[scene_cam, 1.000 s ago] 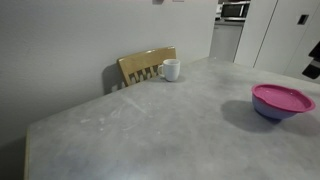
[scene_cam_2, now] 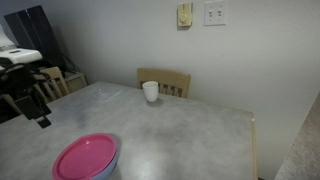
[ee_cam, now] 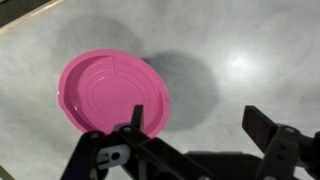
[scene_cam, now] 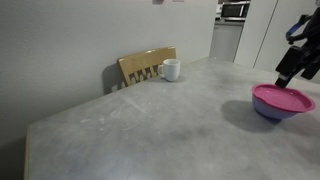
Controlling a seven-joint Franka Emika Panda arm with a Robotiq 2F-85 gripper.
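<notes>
A bowl with a pink lid (scene_cam: 284, 98) sits on the grey table, its purple-blue side (scene_cam: 268, 110) showing below the rim. From above, the round lid (ee_cam: 112, 92) appears left of centre in the wrist view. My gripper is open with nothing between its fingers, and its left finger overlaps the lid's lower edge in that view. In exterior view 1 the gripper (scene_cam: 293, 80) hangs above and just behind the bowl, apart from it. Exterior view 2 has the pink lid (scene_cam_2: 86, 156) at the bottom left, with the gripper (scene_cam_2: 44, 112) up and to its left.
A white mug (scene_cam: 171, 70) stands near the table's far edge, before a wooden chair (scene_cam: 135, 66). The table (scene_cam: 130, 125) is bare across its middle and left. A wall runs behind it.
The gripper has come in from the right edge of exterior view 1, moving left to above the bowl. Bowl and mug have stayed put.
</notes>
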